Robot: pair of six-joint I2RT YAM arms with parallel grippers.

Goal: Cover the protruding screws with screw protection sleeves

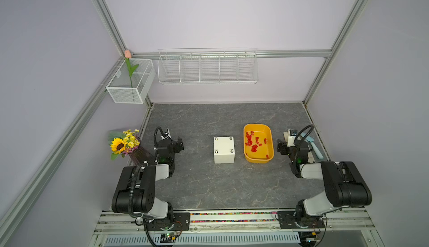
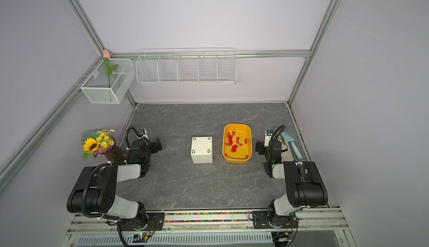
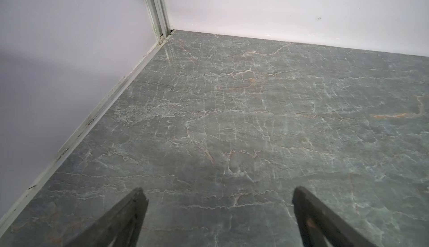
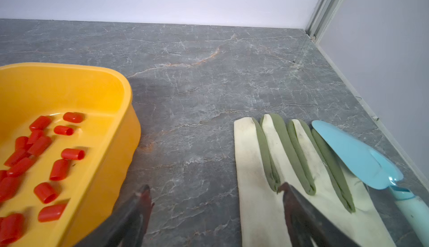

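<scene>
A white block [image 1: 223, 154] with screws standing up at its top corners sits mid-table. To its right, a yellow tray [image 1: 258, 157] holds loose red sleeves [image 4: 58, 169], which look like short tubes. My left gripper is open and empty over bare table, left of the block in the top views. My right gripper is open and empty just right of the tray.
A cream and green folded cloth [image 4: 257, 211] and a light blue scoop [image 4: 353, 153] lie at the right. A flower vase [image 1: 136, 155] stands far left; wire baskets [image 1: 207, 68] hang on the back wall. The back of the table is clear.
</scene>
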